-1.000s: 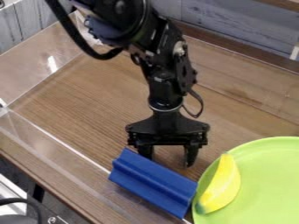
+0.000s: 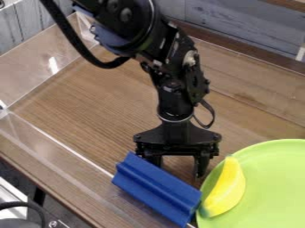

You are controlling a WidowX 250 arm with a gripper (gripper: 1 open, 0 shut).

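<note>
The black gripper (image 2: 173, 158) is low over the wooden table, open, just behind a blue ridged block (image 2: 156, 188); whether a fingertip touches the block is unclear. The block lies diagonally at the front. To its right, a yellow banana (image 2: 226, 186) rests on a large lime-green plate (image 2: 270, 183).
The wooden table (image 2: 78, 107) has free room at the left and behind the gripper. A clear raised edge runs along the left, and a pale wooden wall (image 2: 256, 31) stands at the back.
The gripper and arm have shifted slightly to the right. The block has shifted slightly toward the front; the banana and plate look unmoved.
</note>
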